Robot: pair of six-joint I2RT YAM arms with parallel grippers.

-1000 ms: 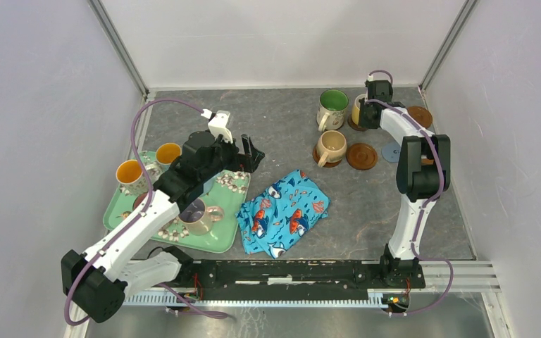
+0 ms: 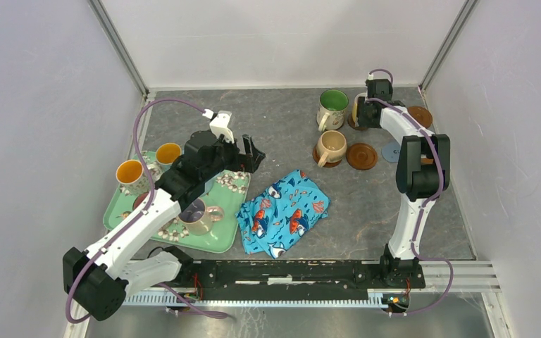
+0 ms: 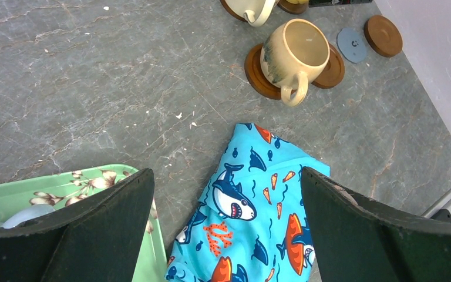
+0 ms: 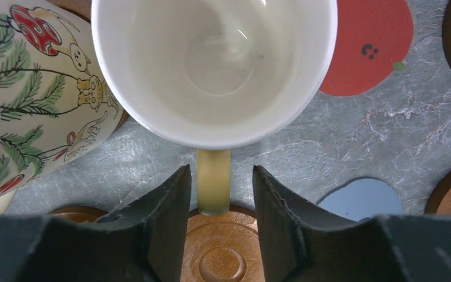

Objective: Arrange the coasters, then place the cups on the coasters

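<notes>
The cup (image 4: 214,64), white inside with a yellow handle (image 4: 214,182), fills the upper middle of the right wrist view. In the top view the yellowish cup (image 2: 356,111) stands at the back right on a brown coaster (image 2: 352,124), partly covered by my right gripper (image 2: 366,105). My right gripper is open, a finger on each side of the handle, gaps showing on both sides. A brown coaster (image 4: 223,258) lies below the handle in that view. My left gripper is open and empty above the shark-print cloth (image 3: 252,217).
A green-lined mug (image 2: 332,105) stands close left of the cup, and a tan mug (image 2: 331,146) in front. Free coasters include a brown one (image 2: 361,156), a blue one (image 2: 391,151) and a red one (image 4: 370,47). A green tray (image 2: 218,243) holds several mugs at left.
My right gripper has opened. The left arm is nearly unchanged.
</notes>
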